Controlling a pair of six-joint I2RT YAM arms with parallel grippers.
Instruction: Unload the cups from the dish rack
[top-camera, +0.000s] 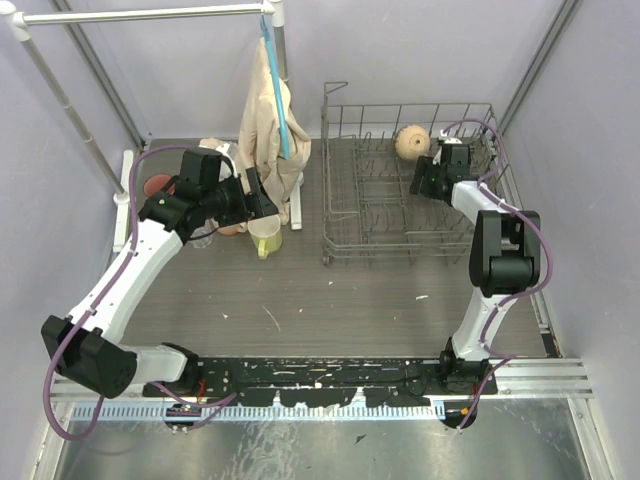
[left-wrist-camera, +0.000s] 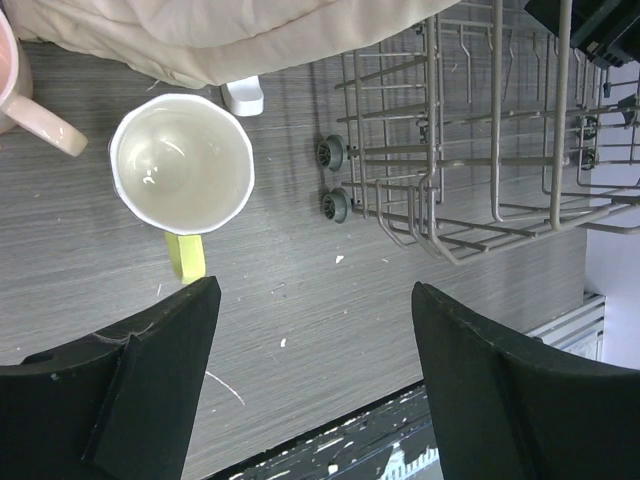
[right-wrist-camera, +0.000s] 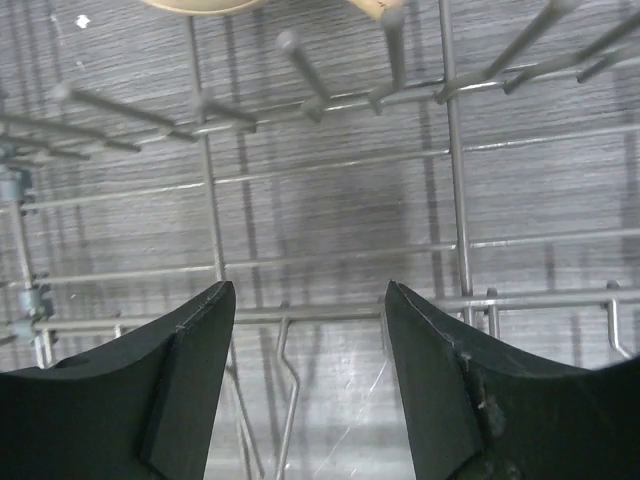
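A round beige cup (top-camera: 411, 142) is in the back of the wire dish rack (top-camera: 355, 243), cut off at the top of the right wrist view. My right gripper is open over the rack's wires, to the right of and nearer than that cup, nothing between its fingers. My left gripper is open above a white-and-yellow mug (left-wrist-camera: 182, 155) on the floor left of the rack. A pink cup (left-wrist-camera: 20, 85) stands beside the mug; a reddish cup and a clear glass are partly hidden by the left arm in the top view.
A beige cloth (top-camera: 262, 130) hangs from a white rail frame (top-camera: 140, 15) between the cups and the rack. The floor (top-camera: 320, 310) in front of the rack is clear. Walls enclose the back and sides.
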